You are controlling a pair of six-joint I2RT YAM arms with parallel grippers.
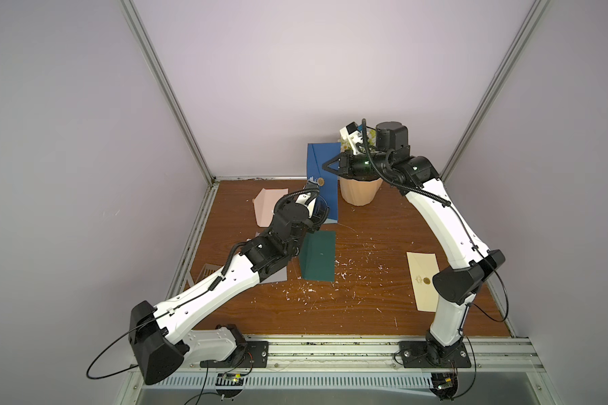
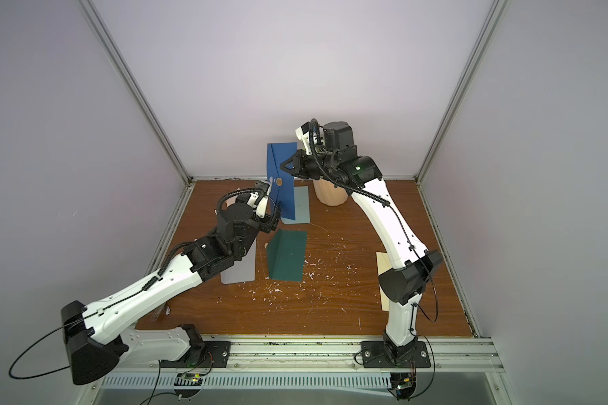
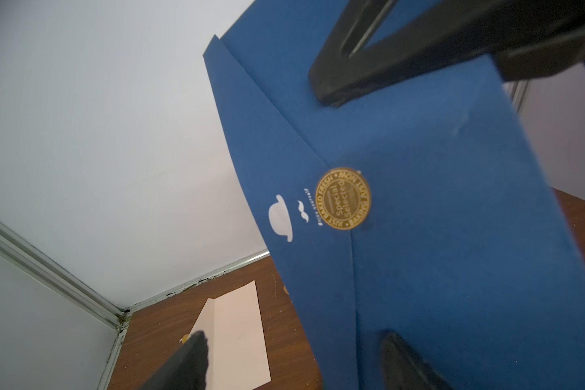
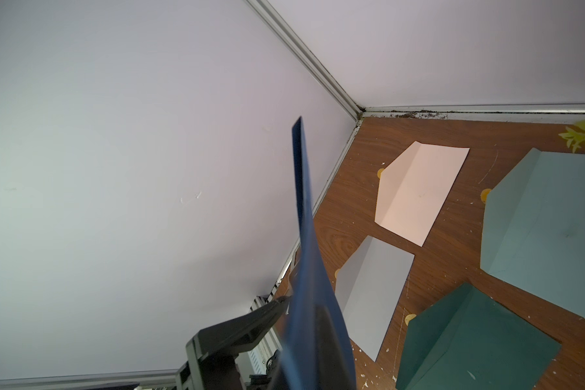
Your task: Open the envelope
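Note:
A blue envelope [image 1: 323,154] hangs upright above the table, gripped near its upper right edge by my right gripper [image 1: 325,166], whose fingers are shut on it. The left wrist view shows its printed side flap [image 3: 282,201] flat against the body, with a round gold seal [image 3: 343,198] across the flap's edge. My left gripper is open around the envelope's lower left edge, one finger [image 3: 182,367] outside it and the other finger [image 3: 403,364] in front of the blue face. Seen edge-on in the right wrist view, the envelope [image 4: 308,266] is a thin strip.
Pink [image 4: 422,191], grey [image 4: 378,292], light blue [image 4: 552,221] and dark green [image 4: 481,344] envelopes lie with flaps spread. A cream envelope [image 1: 423,280] lies at right. Behind stands a plant pot [image 1: 359,192]. The table's middle right is mostly clear, with paper scraps.

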